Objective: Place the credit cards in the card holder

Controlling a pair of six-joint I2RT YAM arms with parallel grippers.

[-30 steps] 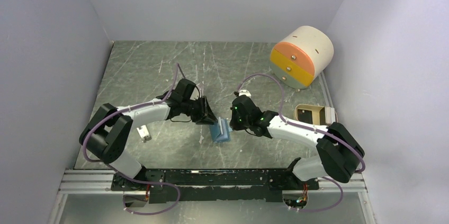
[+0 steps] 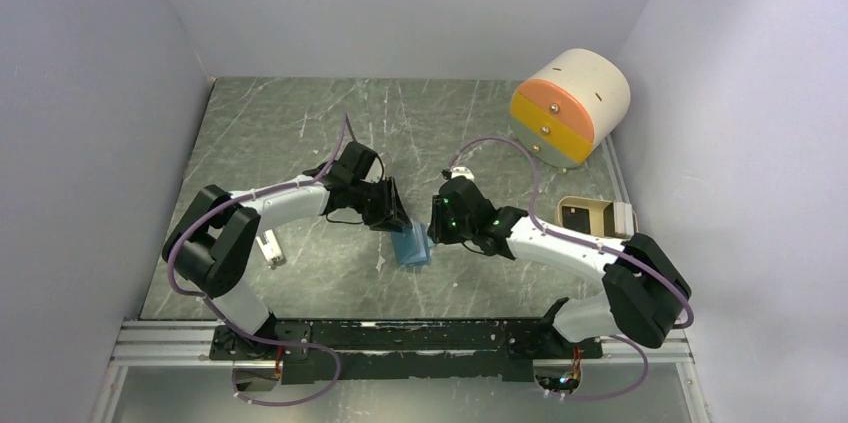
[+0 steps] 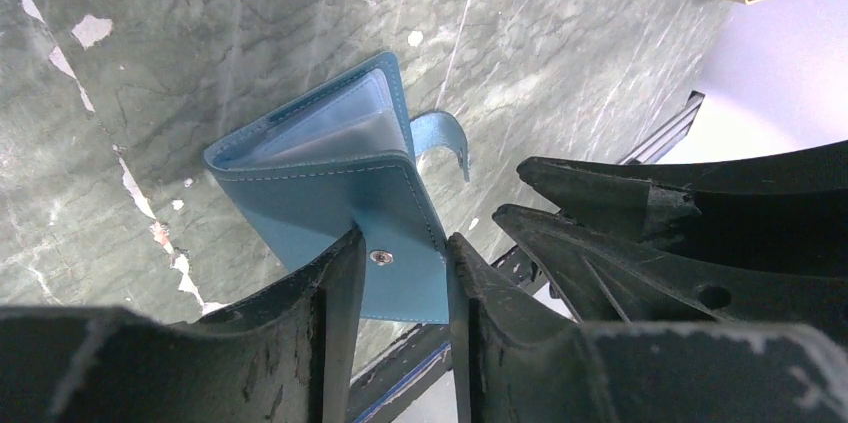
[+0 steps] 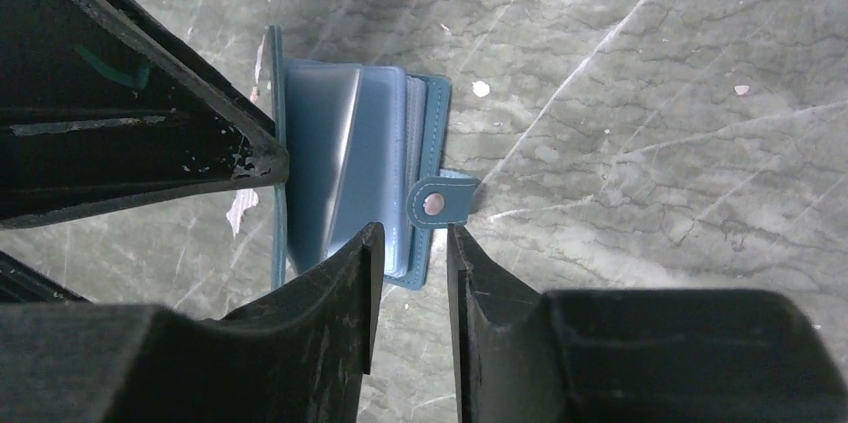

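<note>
A blue card holder (image 2: pixel 411 246) stands partly open on the table between my two grippers. Its clear inner sleeves (image 4: pixel 372 168) and strap with a snap (image 4: pixel 433 204) show in the right wrist view. My left gripper is open, its fingers close over the stitched front cover (image 3: pixel 330 213). In the right wrist view, a left-arm fingertip (image 4: pixel 262 161) meets the cover's edge. My right gripper, open and empty, is near the strap on the holder's right side. No loose credit card is clearly recognisable.
A tan box (image 2: pixel 593 214) with a dark item inside lies at the right edge. Behind it stands a rounded drawer unit (image 2: pixel 572 106). A small white object (image 2: pixel 270 249) rests near the left arm. The table's back middle is clear.
Over the last second, my left gripper has moved slightly right and the holder's cover with it. My right gripper has shifted slightly left, toward the holder.
</note>
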